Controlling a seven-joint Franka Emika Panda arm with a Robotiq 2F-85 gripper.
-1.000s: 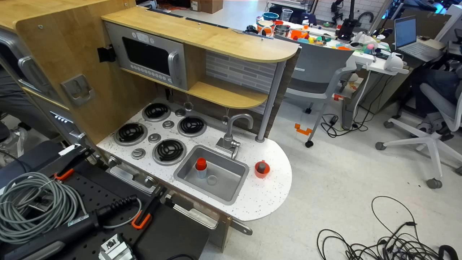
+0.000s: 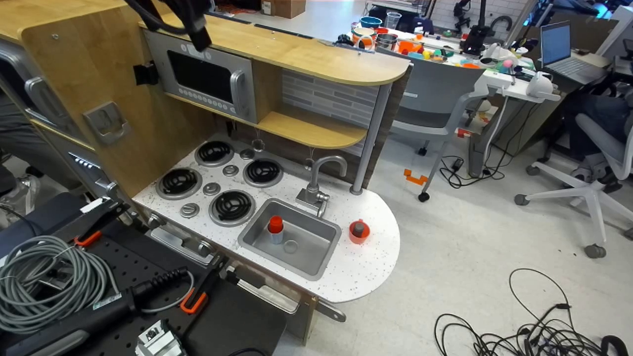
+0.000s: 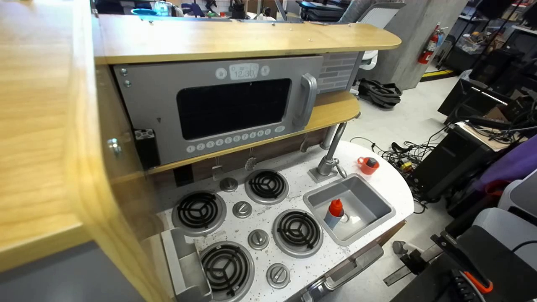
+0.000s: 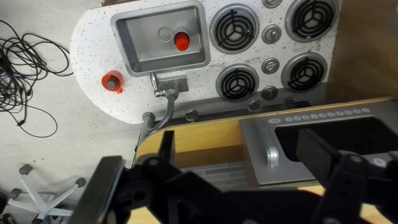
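Observation:
In the wrist view my gripper is open, its black fingers wide apart and nothing between them. Part of it, dark and cropped by the frame, hangs over the upper shelf at the top left of exterior view 1. A grey cup with a red object sticking out of it stands in the sink. On the white counter right of the sink sits a red mug holding a dark grey object.
The toy microwave is closed, its handle standing out. A grey faucet rises behind the sink. Several black burners and grey knobs cover the stove, with nothing on them. The rounded counter end is mostly free.
Part of my dark gripper now shows above the microwave in exterior view 1, where it was out of frame before. The cup and mug have not moved.

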